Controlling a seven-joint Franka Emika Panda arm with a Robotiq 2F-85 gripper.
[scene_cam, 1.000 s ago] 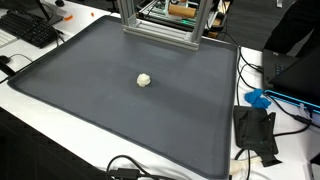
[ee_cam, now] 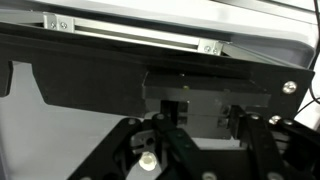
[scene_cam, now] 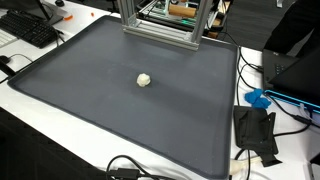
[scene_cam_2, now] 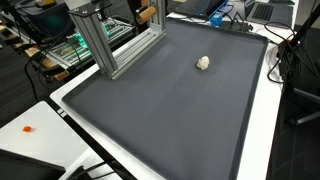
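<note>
In the wrist view, my gripper is shut on a dark block, which spans the fingertips in front of a black panel. The view there is dim, and the block's exact shape is hard to tell. A small cream, lumpy object rests alone on the grey table mat, also seen in the second exterior view as a pale lump. In the wrist view a pale round spot shows low, apart from the fingers. Neither exterior view shows the fingertips clearly.
A metal frame stands at the mat's back edge, with an orange-brown piece inside it. A keyboard lies left; a blue item and black cables are at the right. Most of the grey mat is bare.
</note>
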